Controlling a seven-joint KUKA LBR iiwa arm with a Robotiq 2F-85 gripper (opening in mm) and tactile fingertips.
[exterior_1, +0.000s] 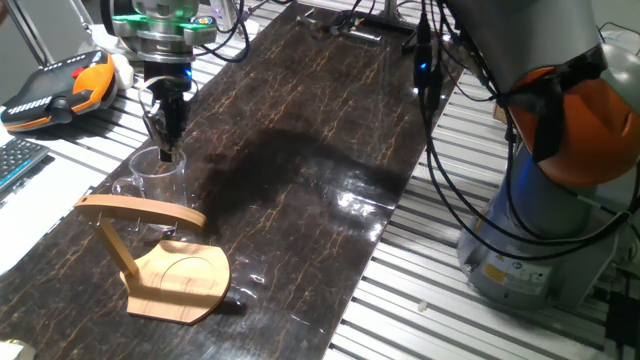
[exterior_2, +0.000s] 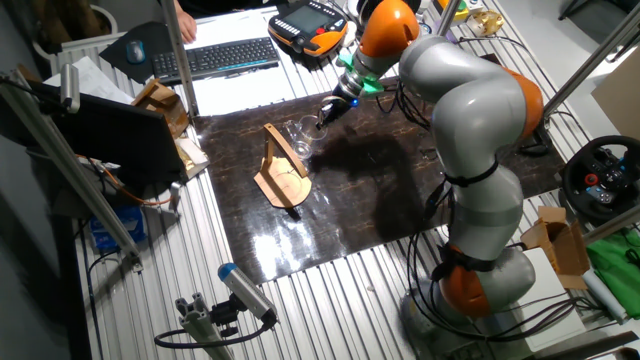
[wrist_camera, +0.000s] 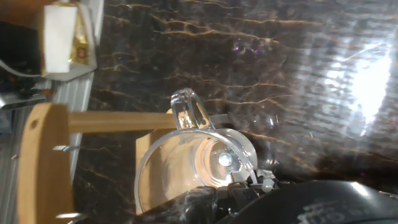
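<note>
A clear glass mug (exterior_1: 172, 187) is behind the wooden stand (exterior_1: 178, 284), its lower part partly hidden by the stand's upper beam. From above, my gripper (exterior_1: 168, 157) meets the mug's rim and appears shut on it. In the wrist view, dark fingers (wrist_camera: 239, 194) cross the near side of the glass mug (wrist_camera: 180, 163), and its handle points up in the picture. The stand has a beam with small metal hooks over a flat base. Whether the mug touches the table is unclear.
The dark marble-patterned table (exterior_1: 300, 200) is clear to the right of the stand. An orange-and-black teach pendant (exterior_1: 62, 92) and a keyboard (exterior_2: 215, 62) lie beyond its edge. A camera on a post (exterior_2: 247, 297) stands on the opposite side.
</note>
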